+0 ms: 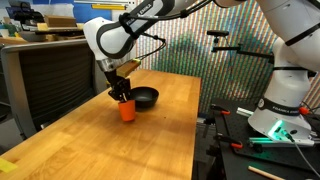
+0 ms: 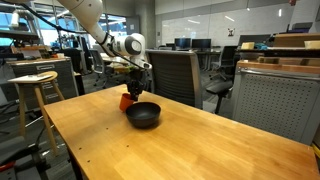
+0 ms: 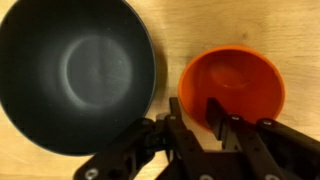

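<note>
An orange cup (image 3: 250,80) stands on the wooden table, close to a black bowl (image 3: 85,65). My gripper straddles the cup's rim on the side toward the bowl. One dark finger (image 3: 213,112) reaches inside the cup, the other is outside, in the narrow space next to the bowl. The fingers are apart, with the cup's wall between them; whether they press on it cannot be told. In exterior view 1 the gripper (image 1: 121,91) comes down from above onto the cup (image 1: 127,112). The bowl looks empty.
Wide bare stretches of the table (image 2: 220,140) lie around the cup and bowl. An office chair (image 2: 178,75) stands behind the table. The bowl sits very near the outer finger.
</note>
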